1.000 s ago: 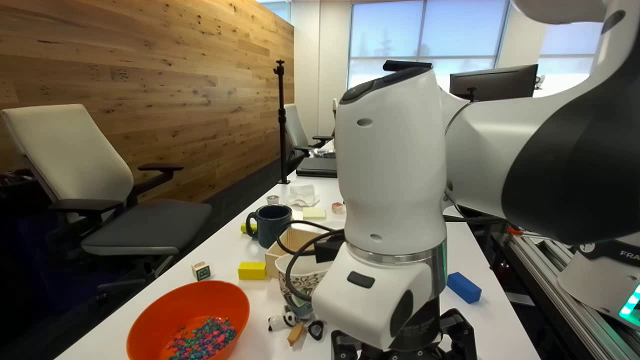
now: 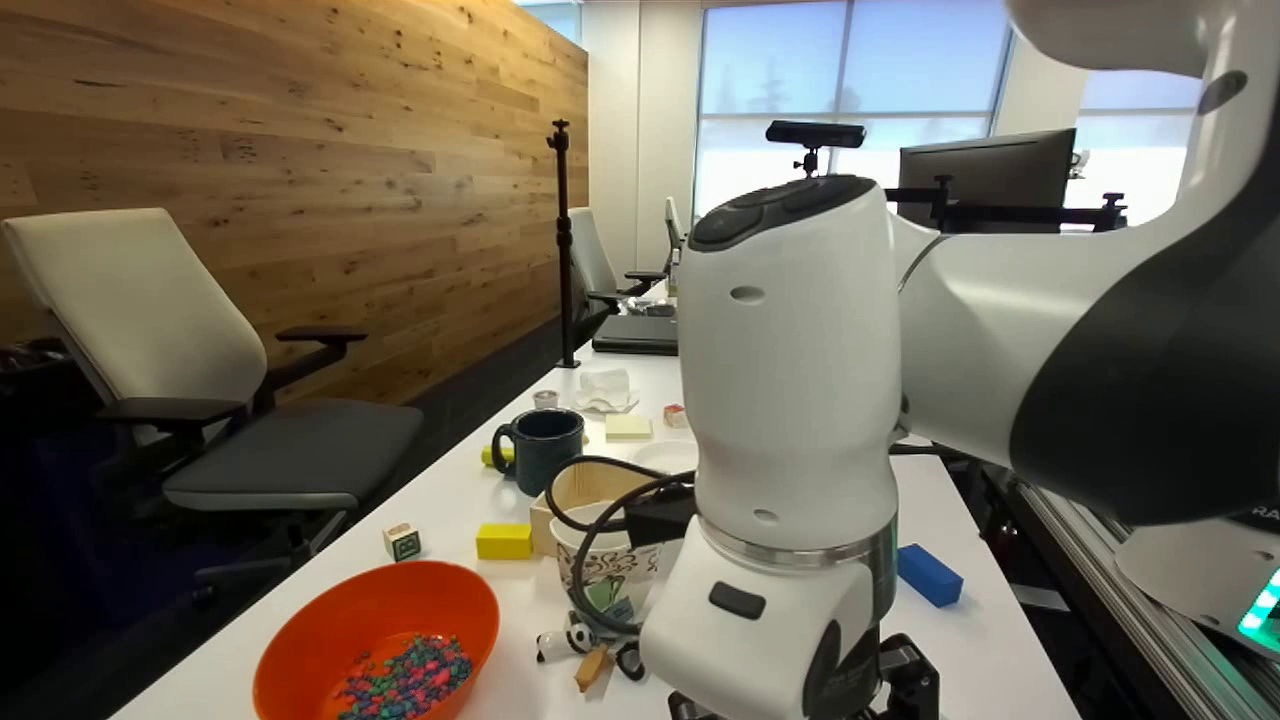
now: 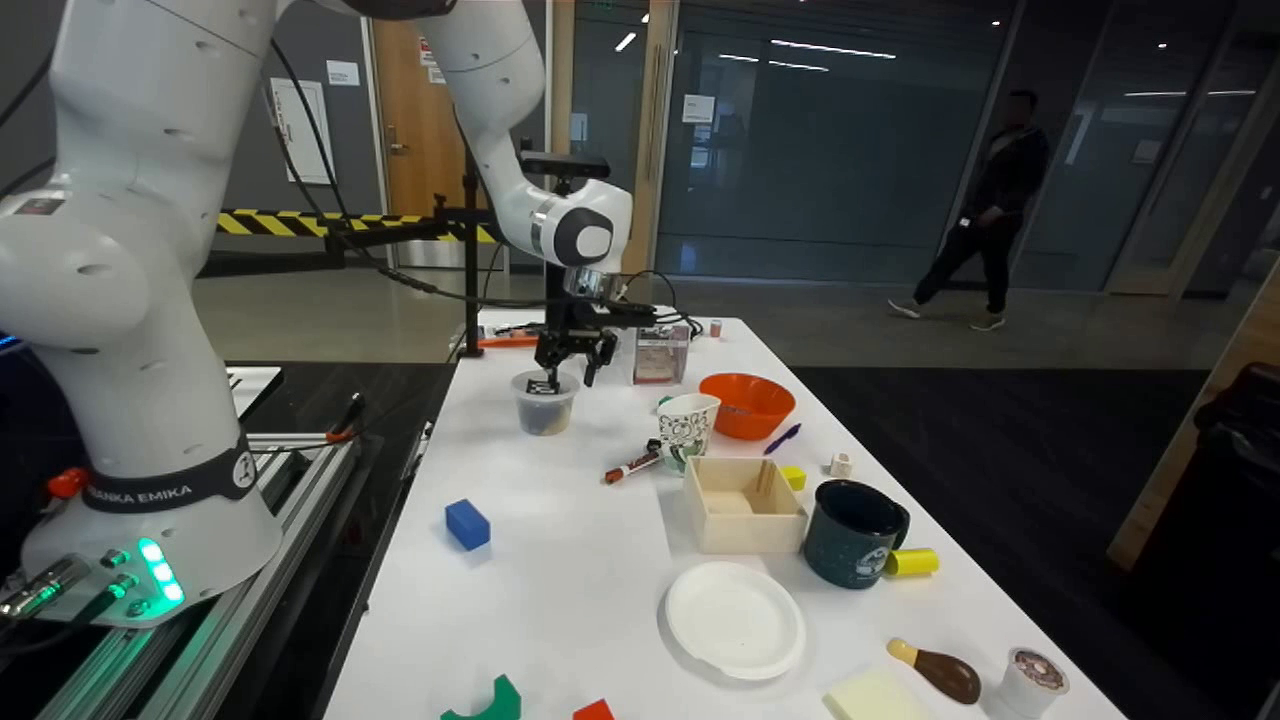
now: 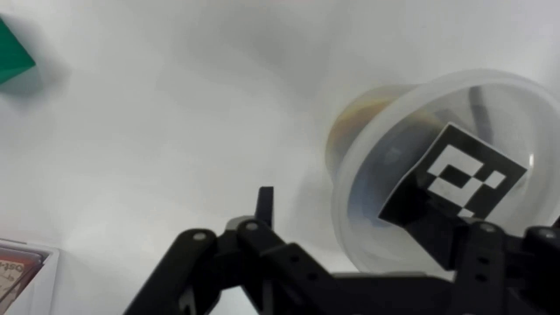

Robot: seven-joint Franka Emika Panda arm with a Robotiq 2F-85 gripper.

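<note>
In the wrist view a clear plastic tub [image 4: 362, 157] stands on the white table, dark and amber contents showing through its wall. A black-and-white marker square [image 4: 456, 176] shows within its rim. My gripper is part open across the near rim. One finger [image 4: 266, 204] is outside the tub; the other reaches over its opening, against the marker as seen here. Whether the marker is fixed to that finger or loose, I cannot tell. Exterior view 2 has the gripper [image 3: 572, 374] low over the tub [image 3: 543, 412]; in exterior view 1 the fingertips are cut off below.
Near the gripper stand a clear box [image 3: 661, 356] and an orange bowl [image 3: 746, 406]. A patterned cup [image 3: 687, 422], wooden box [image 3: 746, 510], dark mug [image 3: 849, 534] and white plate [image 3: 735, 620] line the table. Around the blue block [image 3: 468, 524] there is free room.
The arm has come down, and its hand sits lower and slightly farther right in exterior view 1. The bowl, mug and blocks there stay put.
</note>
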